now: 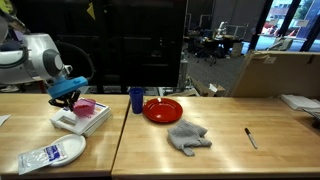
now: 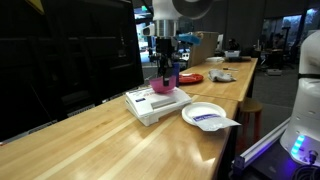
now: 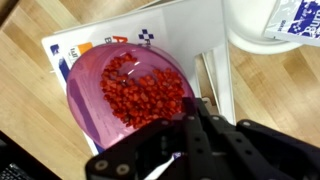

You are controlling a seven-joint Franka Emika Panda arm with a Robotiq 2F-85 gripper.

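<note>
A pink bowl (image 3: 88, 105) holding many small red pieces (image 3: 143, 95) fills the middle of the wrist view. At the bowl's near rim is my gripper, shut on the rim, though its fingertips are partly dark and hard to make out. Below the bowl lies a white box (image 3: 190, 30) with small printed marks. In the second exterior view the bowl (image 2: 163, 84) sits at or just over the top of the box (image 2: 150, 115); whether it bears on the box I cannot tell.
Close to the box is a white plate (image 1: 75, 146) with a packet (image 1: 40, 157) overlapping its edge. Further right stand a blue cup (image 1: 137, 100), a red plate (image 1: 163, 110) and a grey cloth (image 1: 188, 137). A dark pen (image 1: 250, 138) lies on the mostly clear right table.
</note>
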